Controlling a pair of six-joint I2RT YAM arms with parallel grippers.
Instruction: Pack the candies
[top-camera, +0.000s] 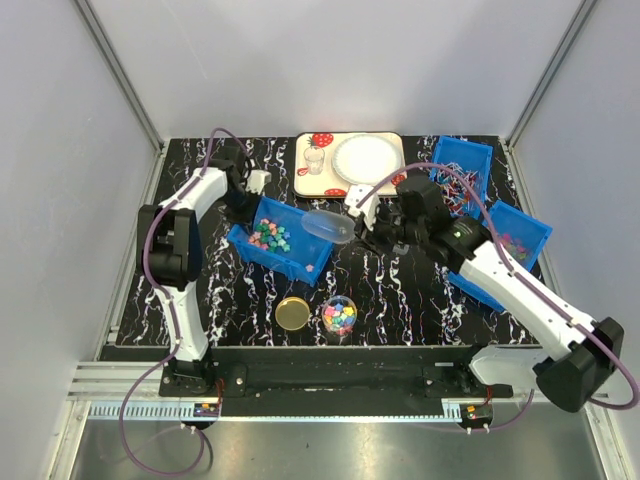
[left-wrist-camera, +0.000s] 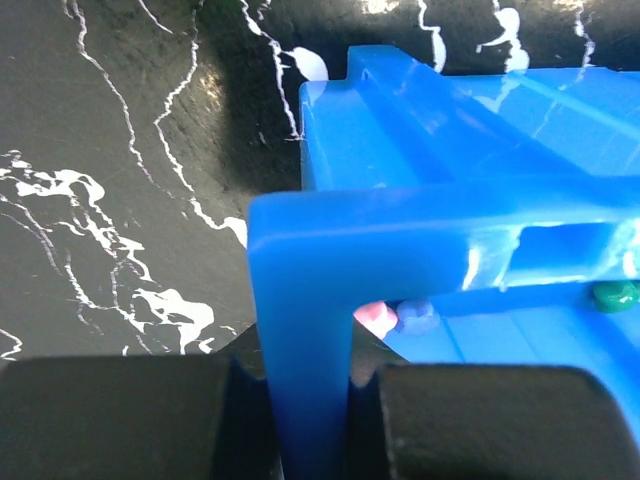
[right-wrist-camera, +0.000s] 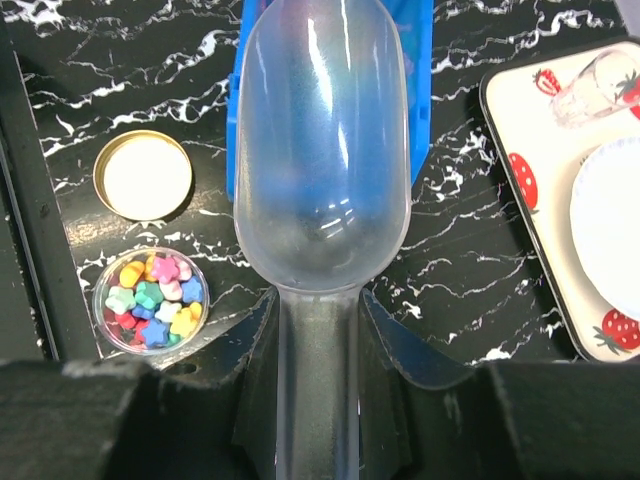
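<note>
The blue bin (top-camera: 292, 268) on the left of the table holds several colourful star-shaped candies (top-camera: 270, 236). At its far left corner my left gripper is shut on the bin's rim (left-wrist-camera: 305, 260). My right gripper is around the handle of a clear plastic scoop (right-wrist-camera: 320, 150), its fingers close on both sides. The scoop's bowl (top-camera: 328, 226) hangs over the bin's right end, and no candy shows in it. A round clear jar (top-camera: 339, 315) with candies inside stands near the front edge, beside a gold lid (top-camera: 292, 313).
A strawberry-patterned tray (top-camera: 308, 188) at the back carries a white plate (top-camera: 367, 159) and a glass (top-camera: 314, 160). Two more blue bins, one at the back right (top-camera: 478, 155) and one at the right (top-camera: 530, 232), hold other candies. Marble table shows bare between scoop and jar.
</note>
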